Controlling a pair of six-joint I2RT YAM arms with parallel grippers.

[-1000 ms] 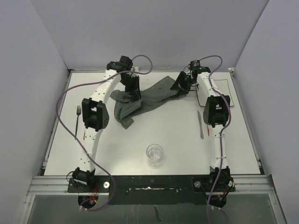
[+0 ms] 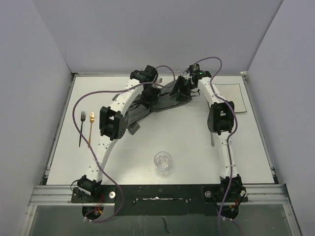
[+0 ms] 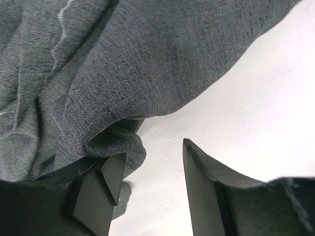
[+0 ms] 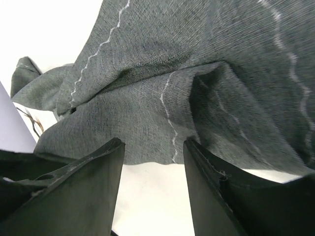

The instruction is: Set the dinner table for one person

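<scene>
A crumpled dark grey cloth (image 2: 170,101) lies across the far part of the table, folded and bunched on its left side. Over its middle is my left gripper (image 2: 151,104), fingers apart; in the left wrist view one fingertip (image 3: 115,164) meets a fold of the cloth (image 3: 147,64), while bare table shows through most of the gap. My right gripper (image 2: 181,91) stands open above the cloth's right part, with cloth (image 4: 142,113) spread beyond its fingertips. A fork (image 2: 82,118) and an orange-brown spoon (image 2: 91,119) lie at left. The knife (image 2: 212,140) is at right, partly hidden by the right arm.
A clear glass (image 2: 163,162) stands near the front edge. At the back right lies a flat square piece with a dark outline (image 2: 235,93), partly behind the right arm. The table's middle, in front of the cloth, is free.
My left gripper came right across the cloth, uncovering the spoon. The right gripper has shifted left over the cloth. The bunched left part of the cloth is now more covered.
</scene>
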